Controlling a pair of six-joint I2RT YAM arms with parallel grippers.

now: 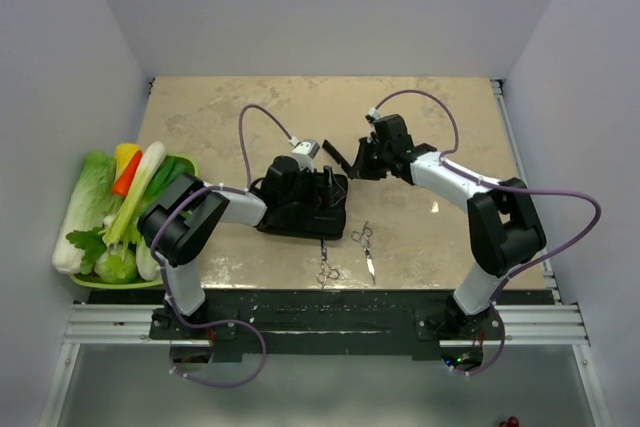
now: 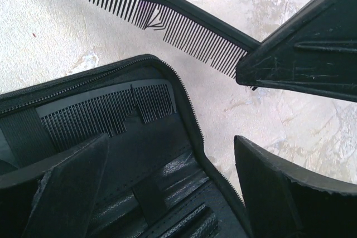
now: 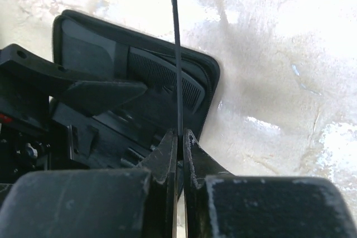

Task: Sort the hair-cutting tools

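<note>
The black tool case point(image 1: 305, 224) lies unzipped on the table, its far right corner also filling the lower left wrist view. One comb point(image 2: 100, 108) sits tucked in its upper pocket. Over the case, my left gripper stands open with nothing between its fingers. A second black comb is in the air just beyond the case edge, one end pinched by my right gripper, which is shut on it; it appears edge-on in the right wrist view. One pair of scissors point(image 1: 326, 269) and another pair point(image 1: 366, 244) lie in front and to the right of the case.
A green basket point(image 1: 120, 284) of vegetables stands at the left. Both grippers are close together near the case's right edge. Bare table point(image 1: 450, 107) lies at the back and right.
</note>
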